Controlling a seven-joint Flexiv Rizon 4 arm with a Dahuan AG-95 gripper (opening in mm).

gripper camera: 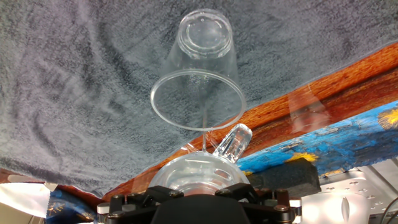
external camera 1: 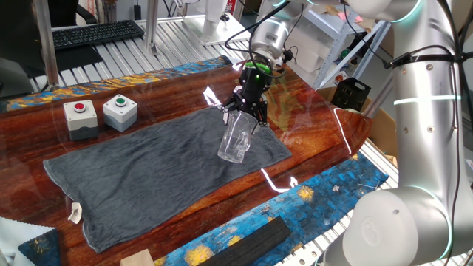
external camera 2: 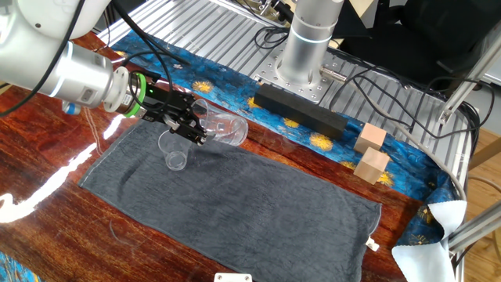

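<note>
A clear glass mug [external camera 2: 228, 128] with a thick handle [gripper camera: 234, 142] is tipped well over at the end of my gripper [external camera 2: 200, 135]. My gripper is shut on this mug, whose body shows between the dark fingers along the bottom of the wrist view. A clear plastic cup [gripper camera: 205, 55] stands just in front of it on the grey towel [external camera 2: 274, 211], its open rim facing my wrist camera. Mug and cup overlap in exterior view 1, so their outlines are hard to part there. Whether the two touch, I cannot tell.
Two button boxes, one red-topped [external camera 1: 80, 118] and one green-topped [external camera 1: 120, 111], sit beyond the towel. A black bar [external camera 2: 300, 110] and two wooden blocks [external camera 2: 371, 165] lie along the blue patterned cloth [external camera 2: 213, 81]. Most of the towel is bare.
</note>
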